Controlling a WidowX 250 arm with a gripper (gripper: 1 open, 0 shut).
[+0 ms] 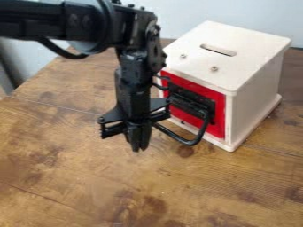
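A black robot arm reaches in from the top left, its gripper (pixel 137 138) pointing down over the wooden table, just left of and in front of a pale wooden box (pixel 236 62). The gripper's fingers sit close together; nothing clearly shows between them. The box has a slot on top and a red front panel (pixel 214 129) with a black latch or handle fitting, partly hidden by the arm. A black curved bar or cable loops from near the gripper to that fitting.
The wooden table (pixel 71 168) is clear in the foreground and on the left. A pale wall stands behind the table.
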